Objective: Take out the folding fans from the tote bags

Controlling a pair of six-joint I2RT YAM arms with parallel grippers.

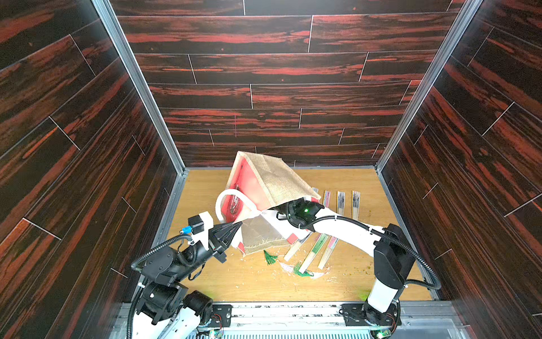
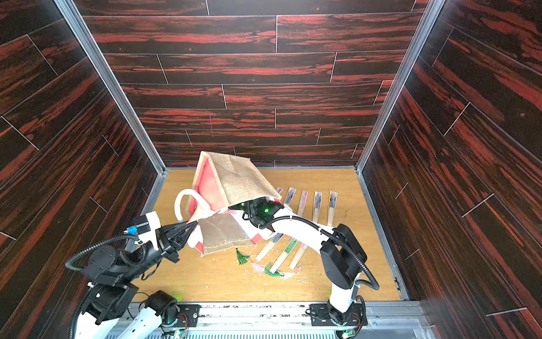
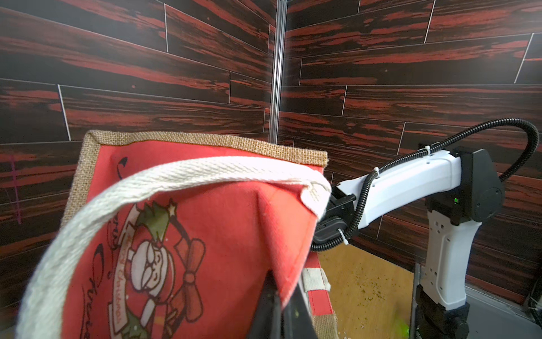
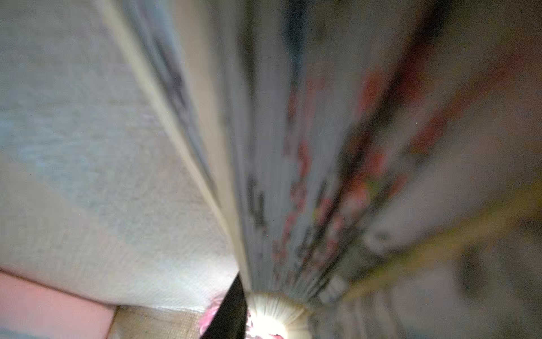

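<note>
The burlap and red tote bag (image 1: 285,178) is held up, tilted on its side with its mouth toward the right arm. My left gripper (image 1: 239,225) pinches its red cloth near the white handle; in the left wrist view the red side (image 3: 225,271) runs down to the fingertips. The right gripper's end is hidden inside the bag in both top views. In the right wrist view a patterned folding fan (image 4: 282,186) lies blurred and very close, beside a black finger (image 4: 228,313). Whether that gripper grips the fan cannot be made out.
Several folding fans, among them a green one (image 1: 314,253), lie on the wooden table (image 1: 237,285) at the right, partly under the right arm. Green tassels (image 1: 270,257) lie in front of the bag. The table's front left is clear.
</note>
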